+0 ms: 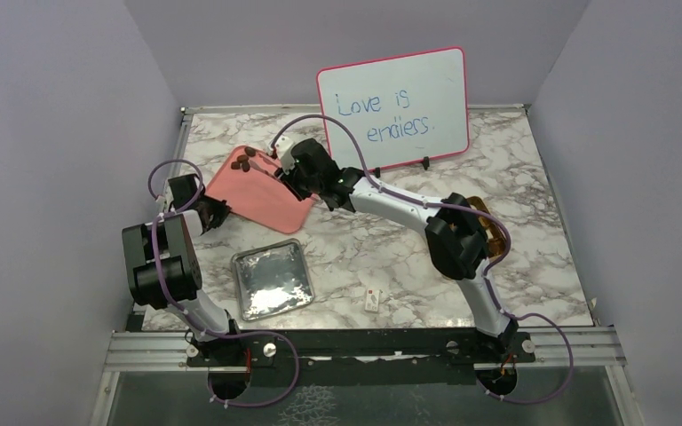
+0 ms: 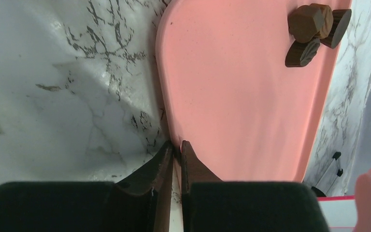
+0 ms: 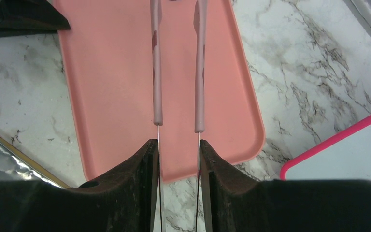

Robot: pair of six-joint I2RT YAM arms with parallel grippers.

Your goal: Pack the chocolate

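Note:
Several brown chocolates (image 2: 306, 24) sit together near one edge of the pink tray (image 1: 265, 205). My left gripper is shut on the tray's rim, its fingertips at the edge in the left wrist view. My right gripper hangs over the other part of the tray, part open around two long, slim pinkish tongs-like arms that reach up across the tray; whether it grips them is not clear.
A steel tray (image 1: 273, 281) lies in front of the pink one. A whiteboard (image 1: 393, 84) stands behind, a gold container (image 1: 495, 236) is partly hidden behind the right arm, and a small card (image 1: 372, 299) lies at the front.

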